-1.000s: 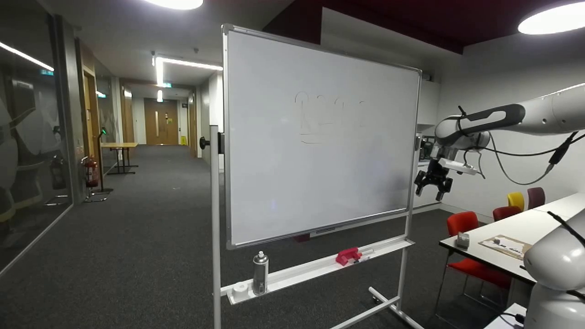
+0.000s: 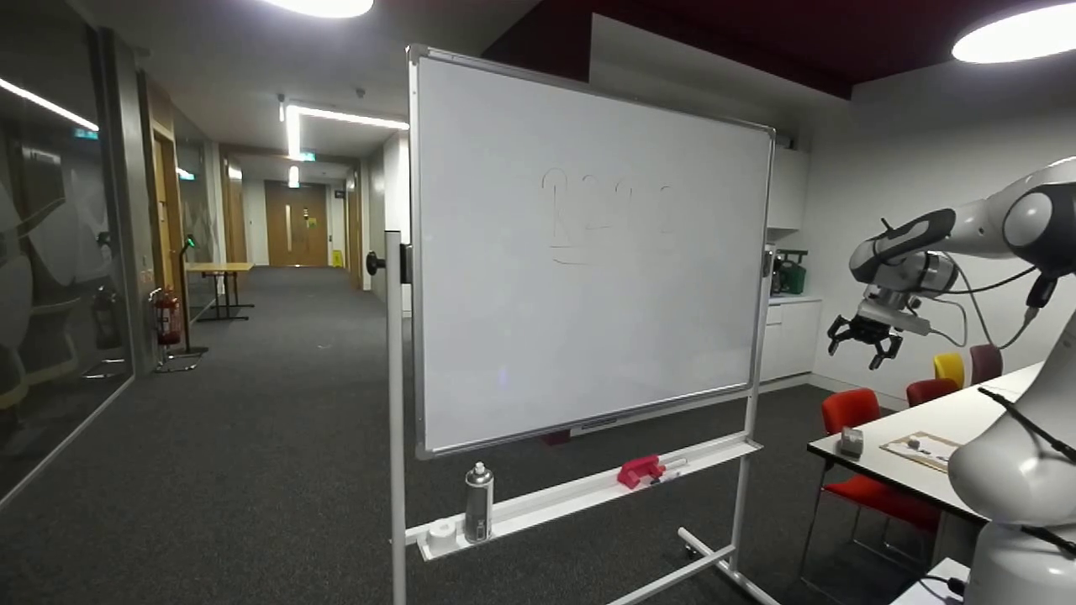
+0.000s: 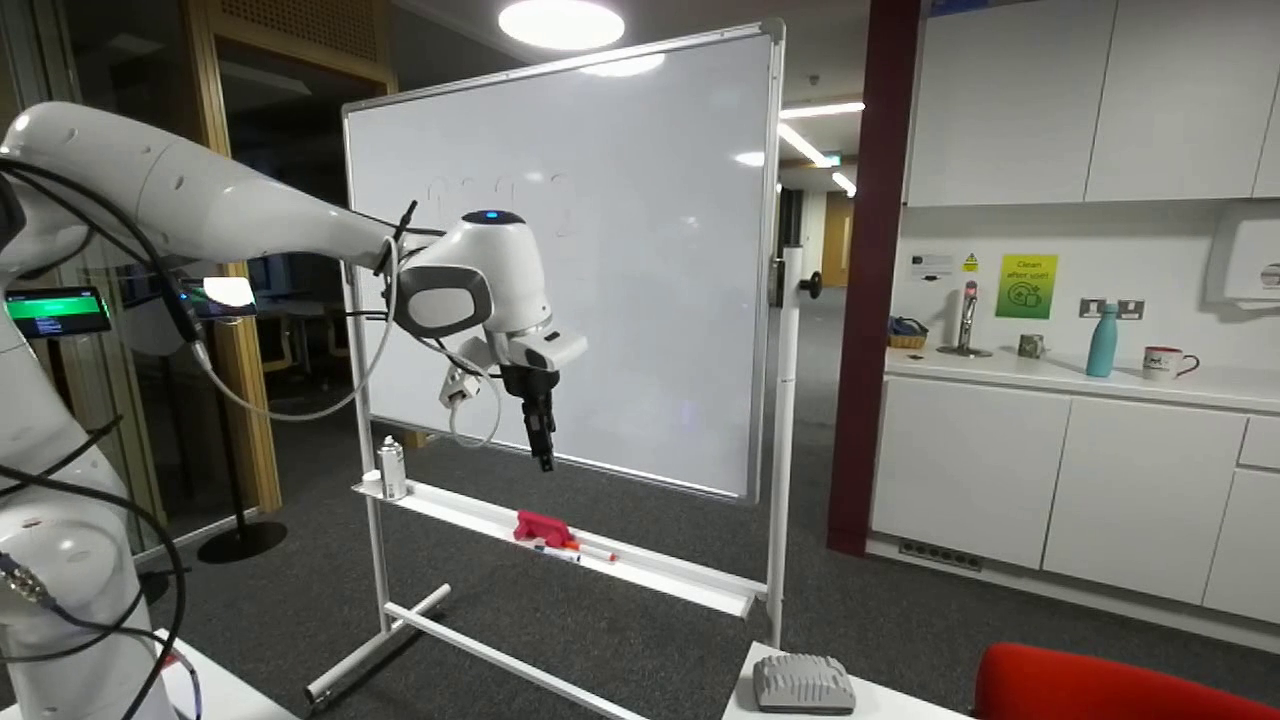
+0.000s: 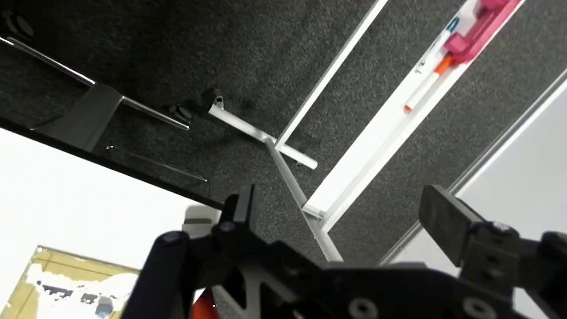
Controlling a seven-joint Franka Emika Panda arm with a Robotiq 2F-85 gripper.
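Note:
My gripper (image 2: pixel 864 353) hangs in the air to the right of the whiteboard (image 2: pixel 595 272), its fingers spread and nothing between them. In the wrist view the open gripper has one finger (image 4: pixel 245 207) over the table's corner and the other (image 4: pixel 444 223) over the whiteboard's edge. Faint marks (image 2: pixel 565 207) are on the board's upper part. On the ledge (image 4: pixel 366 143) below it lie a red holder (image 4: pixel 478 34), an orange-capped marker (image 4: pixel 428 87) and a second pen (image 4: pixel 436 50).
A spray can (image 2: pixel 479 504) and a white roll (image 2: pixel 441 534) stand at the ledge's left end. The white table (image 2: pixel 913 444) carries a grey block (image 3: pixel 801 684) at its corner. A red chair (image 3: pixel 1116 684) is close by. Air around the gripper is clear.
The arm has drawn back from the whiteboard, moving the gripper to the right in exterior view 1. Objects on the ledge and table look unmoved.

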